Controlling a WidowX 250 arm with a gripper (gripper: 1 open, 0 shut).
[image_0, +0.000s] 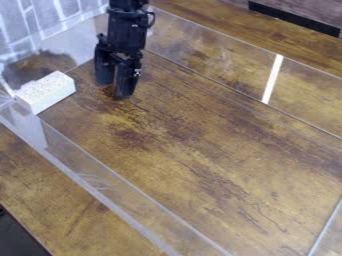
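My black gripper (116, 78) hangs low over the wooden floor at the back left of a clear-walled enclosure, its fingers pointing down and apart, open, with nothing visible between them. A white speckled block (44, 92) lies to the left of the gripper, beside the left wall, apart from the fingers.
Clear plastic walls (107, 190) border the wooden floor (201, 150). The middle and front of the enclosure are empty. A white strip (273, 79) shows at the back right. A tiled pale surface (34, 30) stands behind at the left.
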